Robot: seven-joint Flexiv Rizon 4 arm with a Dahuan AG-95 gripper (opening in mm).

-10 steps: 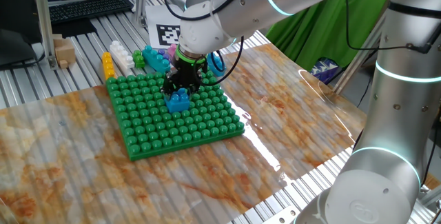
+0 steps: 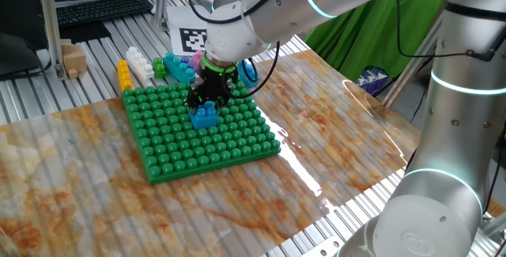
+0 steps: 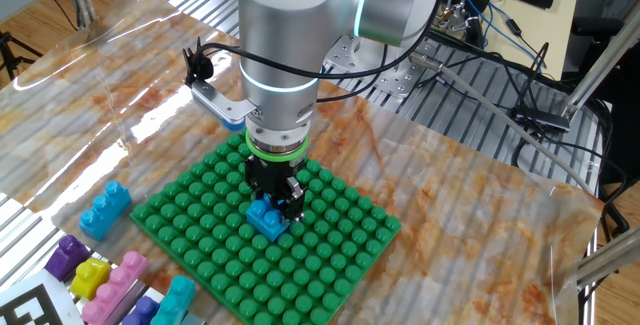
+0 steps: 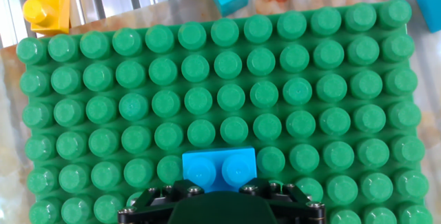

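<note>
A blue brick [image 2: 204,116] sits among the studs of the green baseplate [image 2: 213,160], near its middle in exterior view 1. My gripper [image 3: 274,197] points down right at the brick, low over the plate. In the wrist view, two studs of the blue brick [image 4: 219,167] show just beyond the black gripper, whose linkages spread to both sides. The fingertips and their contact with the brick are hidden, so whether the fingers are open or shut on it cannot be told.
Loose bricks lie along one side of the plate, among them a yellow one [image 4: 48,3], a pink one [image 3: 115,287] and a blue one [image 3: 105,210]. A printed marker sheet [image 2: 190,39] lies behind them. The marbled sheet [image 2: 71,182] is clear in front.
</note>
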